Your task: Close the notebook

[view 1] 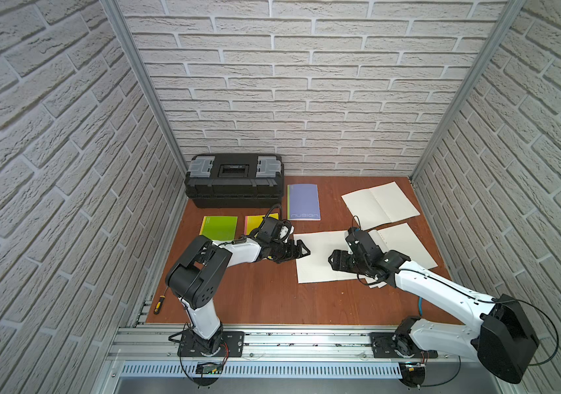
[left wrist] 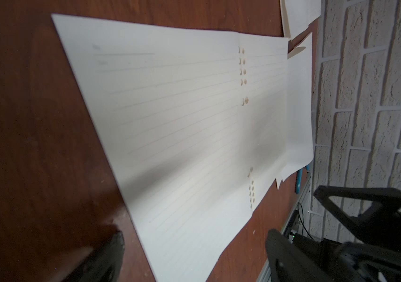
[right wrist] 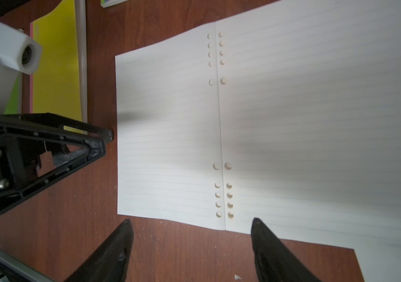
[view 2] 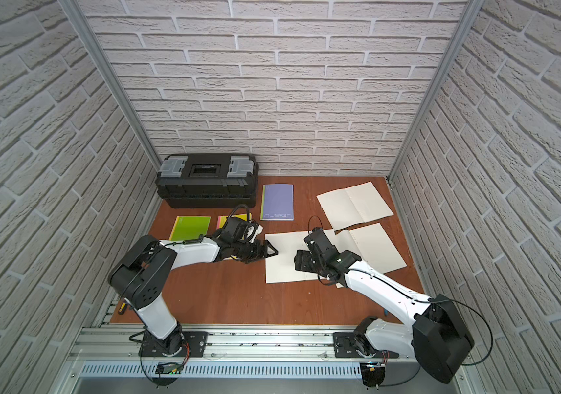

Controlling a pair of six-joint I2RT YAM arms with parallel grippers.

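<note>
The notebook [view 1: 320,269] lies open and flat near the middle of the table, its ruled white pages facing up. Rows of binding holes run down its centre in the right wrist view. My left gripper [view 1: 302,249] is at the left page's outer edge, its fingers apart. The notebook's left page edge shows between those fingers in the left wrist view. Over the notebook's right half is my right gripper [view 1: 339,260], open and empty. Its fingers [right wrist: 122,242] show low in the right wrist view, and the arm hides part of the right page from above.
Two more open white notebooks [view 1: 383,205] [view 1: 412,243] lie at the right, the nearer close against the middle one. A purple notebook [view 1: 303,201], a green one [view 1: 220,227] and a black toolbox [view 1: 234,184] occupy the back left. The front middle is bare wood.
</note>
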